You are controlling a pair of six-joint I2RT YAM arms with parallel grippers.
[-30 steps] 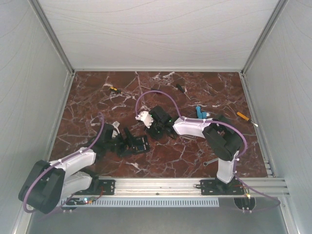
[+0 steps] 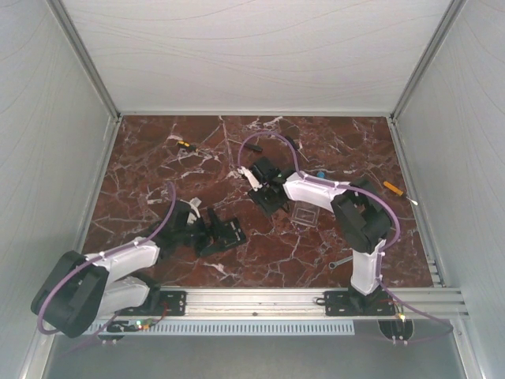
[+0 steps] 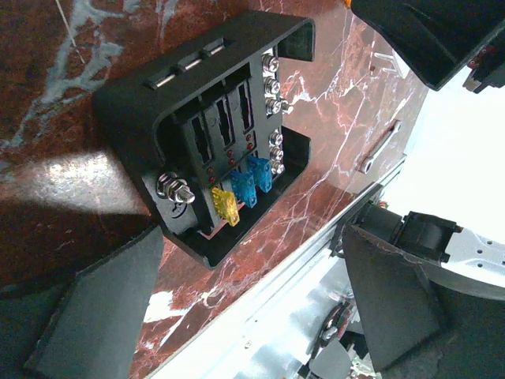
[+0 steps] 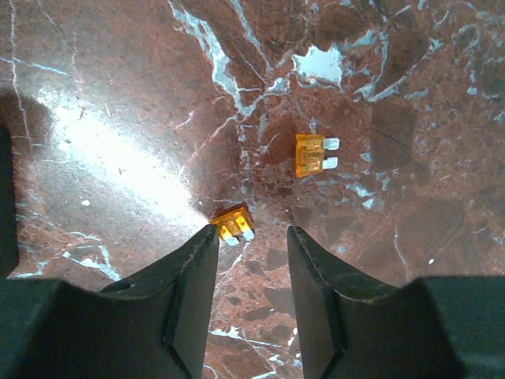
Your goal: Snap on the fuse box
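Note:
The black fuse box holds a yellow fuse and two blue fuses in its lower slots; the upper slots look empty. My left gripper is open around its near side, low at the left in the top view. My right gripper hangs over the table, part open with nothing held. An orange fuse lies just beyond its fingertips, and a second orange fuse lies farther up and right in the right wrist view.
A clear case sits beside my right arm. A wrench, an orange-handled screwdriver and dark-handled tools lie around the table. The upper left of the table is mostly clear.
My right gripper has moved rightward, away from the fuse box, in the top view. The left arm has stayed almost still.

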